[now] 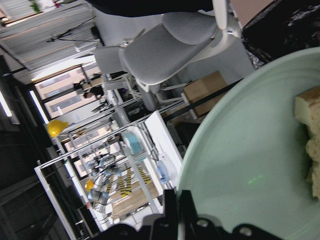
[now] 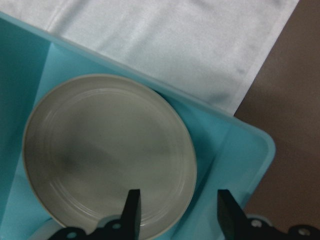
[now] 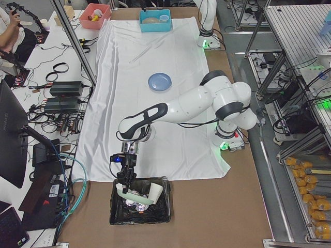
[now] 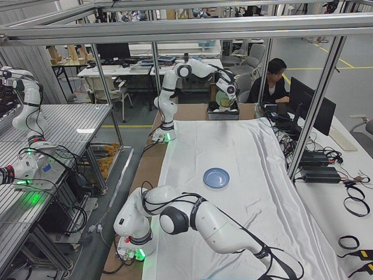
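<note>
My left gripper (image 3: 125,183) is shut on the rim of a pale green plate (image 1: 240,150), tilted steeply over a black-lined bin (image 3: 139,216); the plate holds a piece of bread (image 1: 311,120) in the left wrist view. Crumpled foil and white cups lie in the bin. My right gripper stands open over a grey plate (image 2: 107,140) inside a teal bin (image 2: 242,150) at the far end. A blue plate (image 3: 160,81) lies on the white cloth (image 3: 145,57).
A red bin (image 3: 95,15) sits at the far left corner. Monitors, cables and a seated person line the side table. The cloth around the blue plate is clear.
</note>
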